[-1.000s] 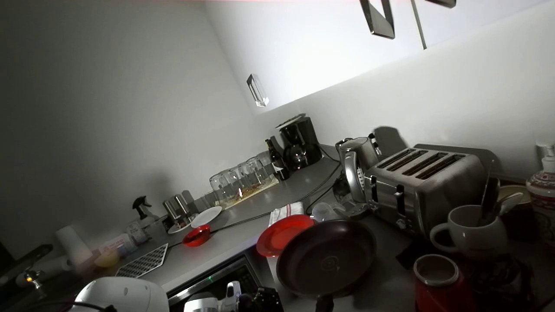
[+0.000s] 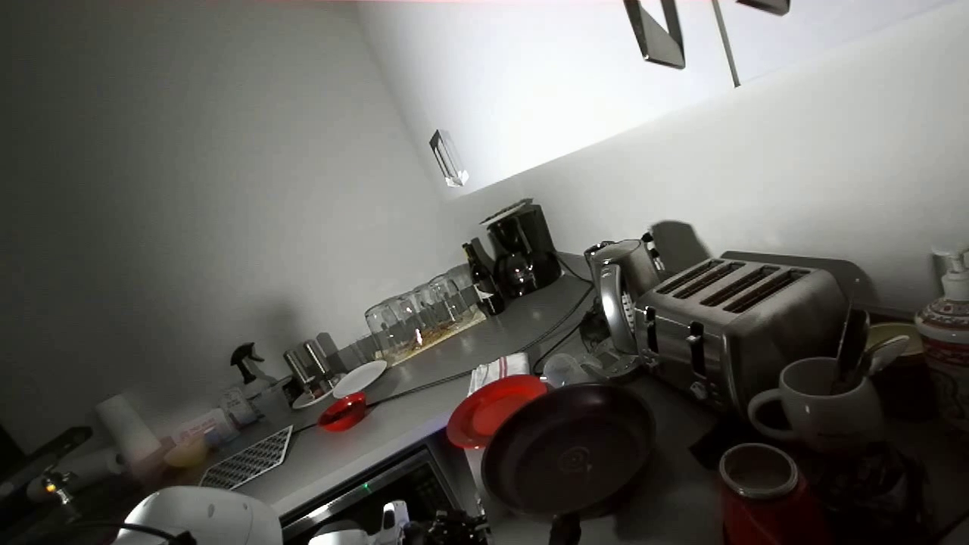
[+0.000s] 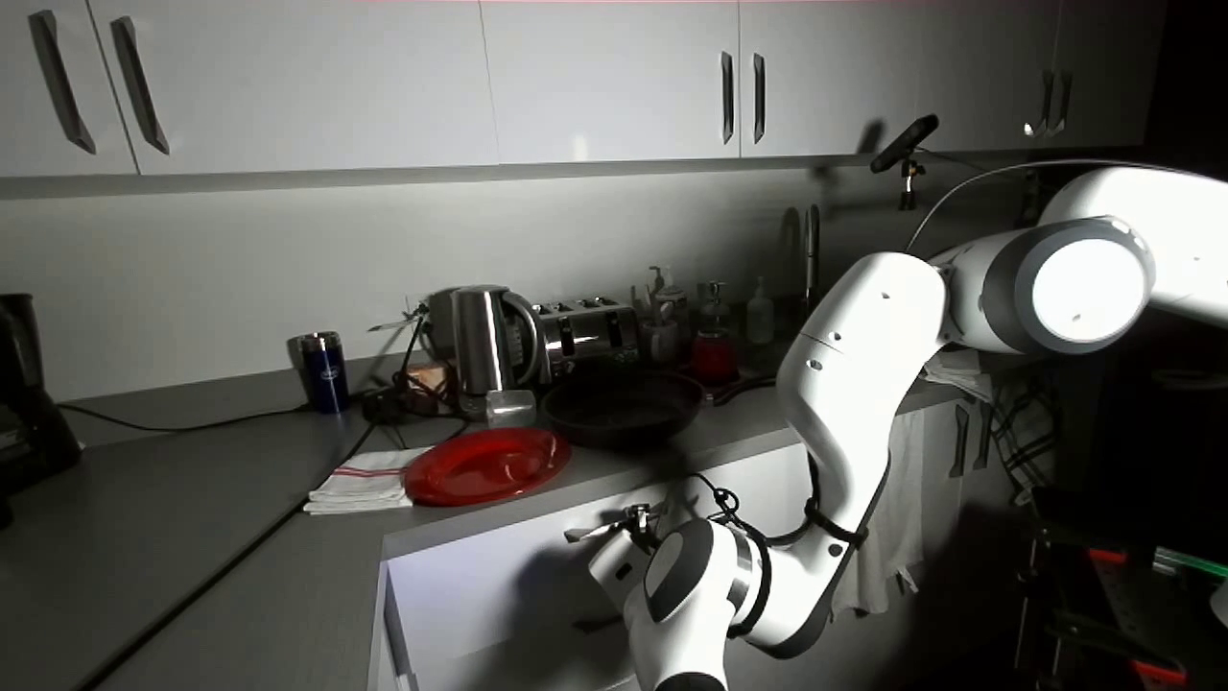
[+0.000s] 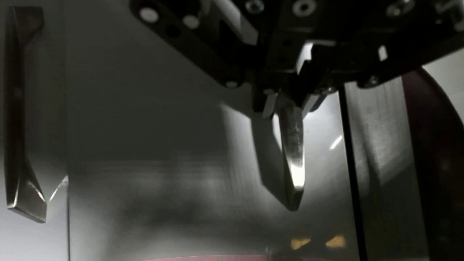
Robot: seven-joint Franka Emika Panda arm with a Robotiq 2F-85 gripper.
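Note:
A slim metal handle (image 4: 293, 152) stands out from a smooth cabinet front (image 4: 152, 130) in the wrist view. Its upper end sits between the fingertips of my gripper, which is shut on it. In the second exterior view the gripper (image 3: 636, 520) is small, below the counter edge and in front of the white lower cabinets (image 3: 484, 587). Only dark parts of the gripper show at the bottom of the first exterior view; its fingertips are hard to make out there.
A second handle (image 4: 19, 108) lies to the left in the wrist view. On the counter above are a red plate (image 3: 489, 466), a dark pan (image 3: 622, 409), a kettle (image 3: 481, 345) and a toaster (image 3: 587, 334). The pan sits beside the red plate.
In the first exterior view, the white arm and the gripper have shifted slightly left and down. The objects on the counter have not moved.

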